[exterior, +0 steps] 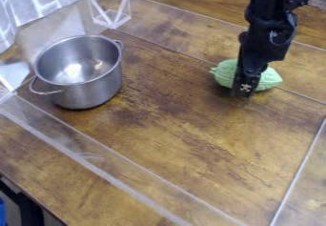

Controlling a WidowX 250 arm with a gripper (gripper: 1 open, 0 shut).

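Note:
A pale green, bumpy vegetable-like object [266, 77] lies on the right side of the wooden table. My black gripper [249, 79] reaches down from above onto it, fingers over its middle and partly in front of it; whether they are closed on it cannot be told. A steel pot [79, 89] with wire handles stands at the left.
The wooden table [166, 149] is clear in the middle and front. Clear plastic panels or edges [112, 10] run along the back, left and right sides.

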